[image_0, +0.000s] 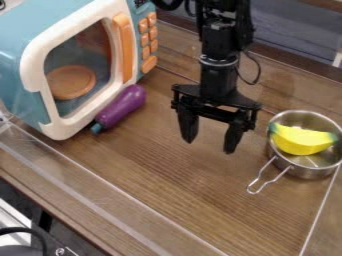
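My black gripper (209, 135) hangs open over the middle of the wooden worktop, with nothing between its fingers. To its left a purple eggplant (120, 106) lies beside the toy microwave (48, 44), which is blue and white with orange buttons and a round orange plate inside. To the gripper's right a yellow banana (297, 140) lies in a steel pan (313, 166) with a wire handle pointing toward the front.
The worktop (174, 190) is clear in front of the gripper. Its front edge runs along the lower left, where a black cable shows. A grey wall stands behind the arm.
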